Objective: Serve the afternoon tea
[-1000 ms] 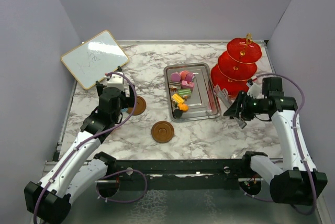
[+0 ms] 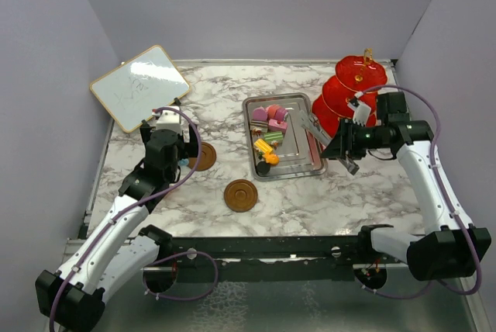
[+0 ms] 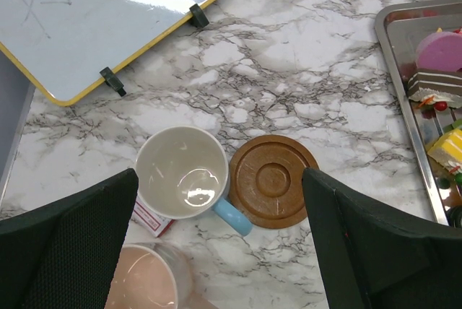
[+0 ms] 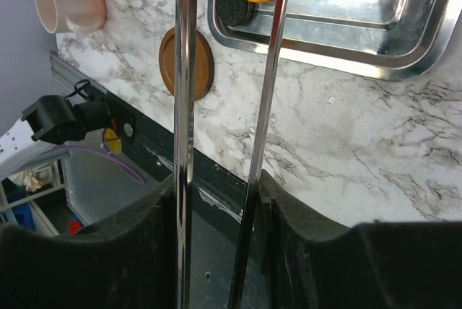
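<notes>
My right gripper is shut on metal tongs (image 2: pixel 313 128), whose two long arms (image 4: pixel 264 107) stand apart in the right wrist view. From above, the tongs' head hangs over the right side of the metal tray (image 2: pixel 303 172), with no cake between the tips. Several toy cakes and sweets (image 2: pixel 272 138) lie in the tray's left half. A red three-tier stand (image 2: pixel 341 97) rises behind my right gripper. On the left, my left gripper is open, its fingers either side of a white cup (image 3: pixel 173 161) with a blue handle, apparently not touching it.
Brown coasters lie beside the white cup (image 3: pixel 274 179) and at the table's front middle (image 2: pixel 241 195). A pink cup (image 3: pixel 148 276) stands nearer the front. A whiteboard (image 2: pixel 141 88) fills the back left corner. Front right of the table is clear.
The right arm has swung the tongs left and slightly backward, bringing their head further over the tray's right side. My left arm, the stand and the cakes have not moved.
</notes>
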